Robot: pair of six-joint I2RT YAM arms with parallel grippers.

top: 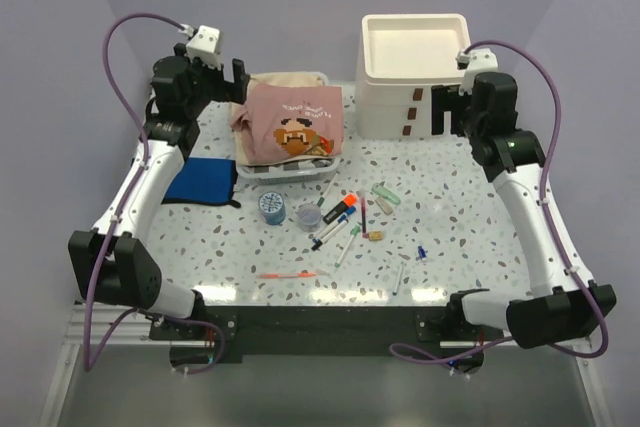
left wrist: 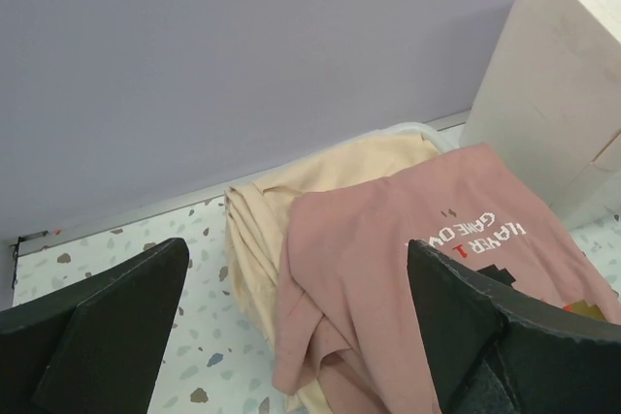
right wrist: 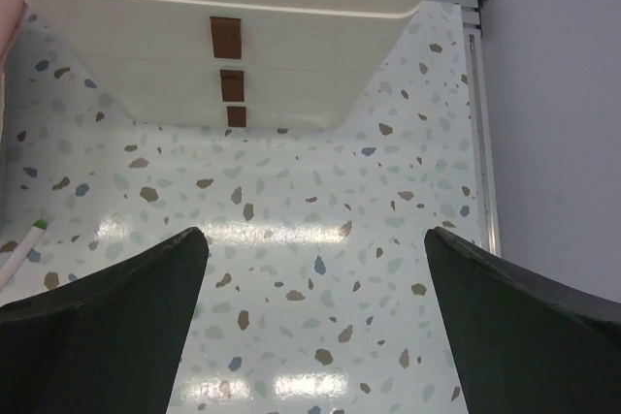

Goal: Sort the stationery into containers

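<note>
Loose stationery lies mid-table: markers [top: 330, 231], an orange-and-black item [top: 340, 209], a pink pen [top: 363, 215], an orange pen [top: 287, 275], small green items [top: 385, 194] and a blue item [top: 422, 253]. A blue round container [top: 271, 207] and a clear cup [top: 309, 218] stand among them. My left gripper [top: 227, 87] is open above the left end of a bin piled with pink and cream cloth [top: 285, 127]. My right gripper [top: 444, 111] is open, raised before a white container [top: 410, 97]. In the right wrist view a green-capped pen [right wrist: 19, 254] lies at left.
A dark blue pouch [top: 200, 180] lies at the left. The table's right part [right wrist: 359, 201] is mostly bare. Walls close the back and sides.
</note>
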